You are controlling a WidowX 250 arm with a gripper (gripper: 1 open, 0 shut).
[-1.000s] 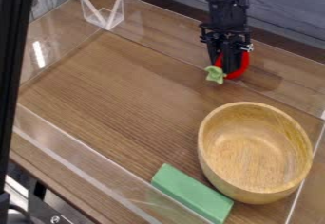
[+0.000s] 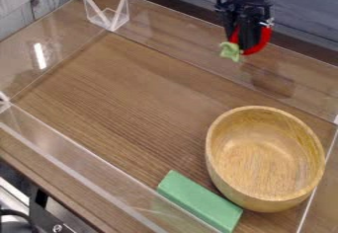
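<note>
My black gripper (image 2: 244, 37) is high at the back right of the table, shut on a red object (image 2: 262, 38) with a pale green part (image 2: 230, 50) hanging at its lower left. The fingers partly hide the held object, and its shape is unclear.
A large tan bowl (image 2: 263, 168) fills the front right, with a green block (image 2: 199, 199) at its lower left. A clear angular piece (image 2: 107, 12) stands at the back left. The middle and left of the wooden table (image 2: 113, 94) are clear.
My gripper has risen toward the back of the view, carrying the red and green object up with it. The bowl and green block have not moved.
</note>
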